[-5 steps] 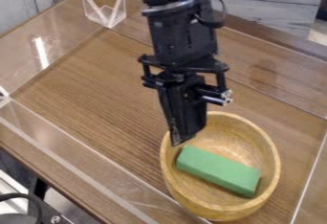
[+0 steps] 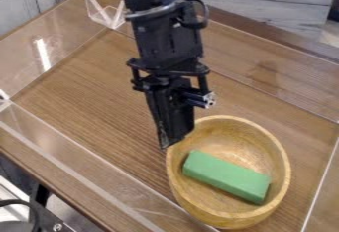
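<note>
The black robot arm reaches down from the top centre, its gripper (image 2: 172, 134) pointing downward just above and left of the upper rim of a yellow round bowl (image 2: 261, 134). The gripper looks shut, with nothing visible between its fingers. A green rectangular block (image 2: 225, 176) lies inside the bowl.
The wooden table (image 2: 86, 117) is largely clear on the left and behind the arm. Clear plastic pieces lie at the left edge. Black cables run at the lower left, and a white marbled wooden surface stands at the back.
The arm has shifted and turned slightly to the left, with the gripper still near the bowl's upper left. The bowl and green block look unmoved.
</note>
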